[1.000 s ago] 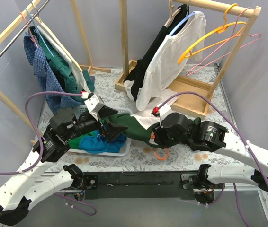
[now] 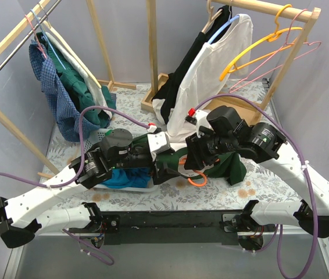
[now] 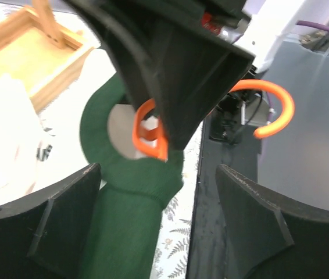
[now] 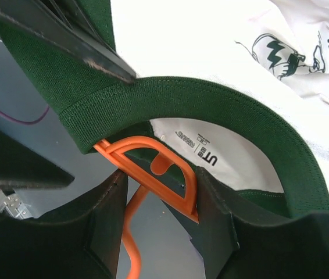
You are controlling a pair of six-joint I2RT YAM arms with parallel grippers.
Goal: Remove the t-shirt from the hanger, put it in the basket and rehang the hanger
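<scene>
A white t-shirt with a dark green collar (image 4: 228, 107) and green sleeves (image 2: 231, 170) lies over the table's front. Inside its neck is the orange hanger (image 4: 158, 181), its hook (image 2: 198, 181) pointing out toward the front edge. My right gripper is shut on the hanger near the neck opening. Spread wide, my left gripper stands open close to the right one. In the right wrist view, one of its fingers (image 4: 97, 55) reaches over the green shoulder and the other stays off to the lower left.
A basket (image 2: 150, 187) with blue and green cloth sits beneath the left arm. Clothes hang on the left rack, and a white shirt (image 2: 196, 75) on the right rack, with empty orange (image 2: 251, 46) and pink hangers. Both arms are close together at the middle.
My left gripper has swung right from above the basket to beside the right one. It was at the green sleeve a second ago. The right gripper keeps the hanger, moving little.
</scene>
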